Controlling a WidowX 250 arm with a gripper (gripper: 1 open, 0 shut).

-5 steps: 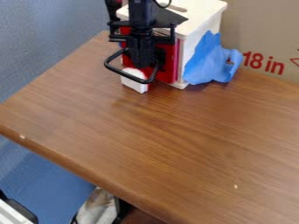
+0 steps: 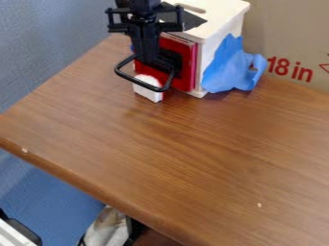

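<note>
My black gripper [image 2: 145, 29] is high at the back left, in front of a white box [image 2: 213, 21] with a red front [image 2: 182, 67]. A black loop handle [image 2: 135, 82] sticks out from the red part, below the gripper, with a white piece [image 2: 148, 93] under it. Whether the gripper is open or shut, or holds anything, I cannot tell.
A blue cloth [image 2: 232, 67] lies against the box's right side. A cardboard box [image 2: 290, 34] stands behind. The wooden tabletop [image 2: 167, 163] is bare across the front and right, with its edge along the lower left.
My gripper has moved upward from its lower position in front of the red part. The box and cloth look unchanged.
</note>
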